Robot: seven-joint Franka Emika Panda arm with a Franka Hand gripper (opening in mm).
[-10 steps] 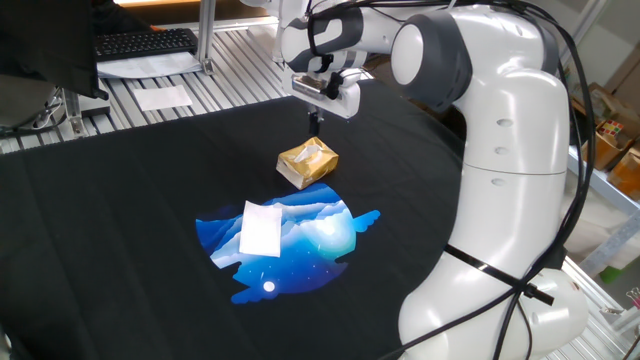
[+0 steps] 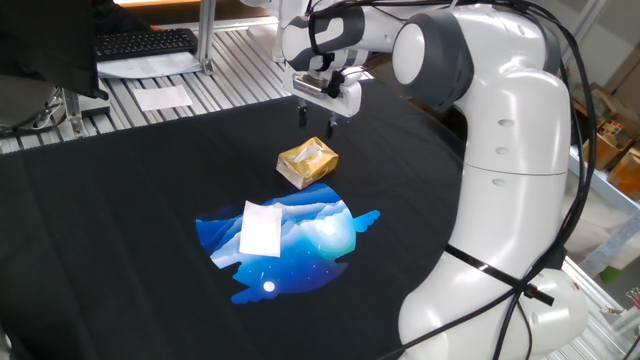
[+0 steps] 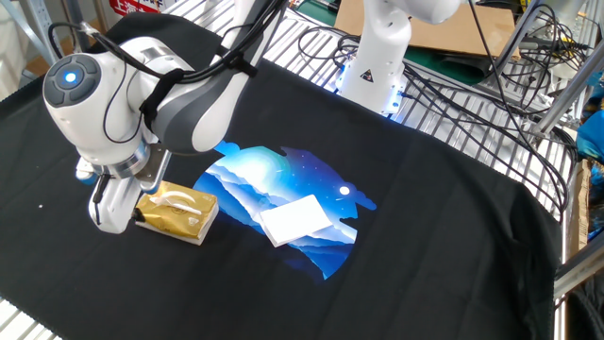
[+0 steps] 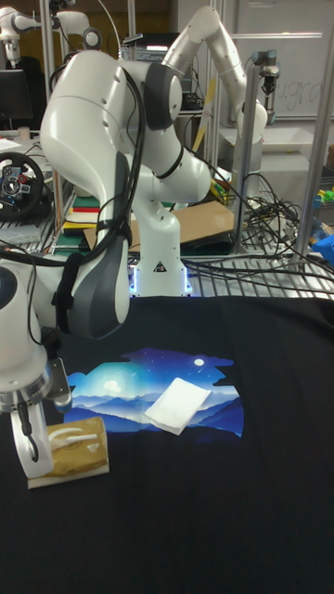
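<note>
My gripper (image 2: 318, 120) hangs in the air behind the tissue pack in the exterior view 1, its two dark fingers apart and nothing between them. The gold and white tissue pack (image 2: 308, 165) lies on the black cloth, a white tissue showing at its top opening. In the exterior view 2 the white hand (image 3: 115, 204) hides the pack's left end, and the fingers are mostly hidden there. A white folded tissue or paper (image 2: 261, 230) lies flat on a blue printed mountain-and-moon picture (image 2: 335, 238), in front of the pack.
Black cloth (image 2: 110, 260) covers the table, with wide bare areas around the picture. A keyboard (image 2: 146, 44) and a white sheet (image 2: 162, 97) lie beyond it on a slatted metal surface. My arm's own white base (image 3: 375, 76) and loose cables (image 3: 472, 123) stand behind the cloth.
The fingers were together a second ago; now they have spread apart. The arm, pack and white sheet on the picture show no clear movement.
</note>
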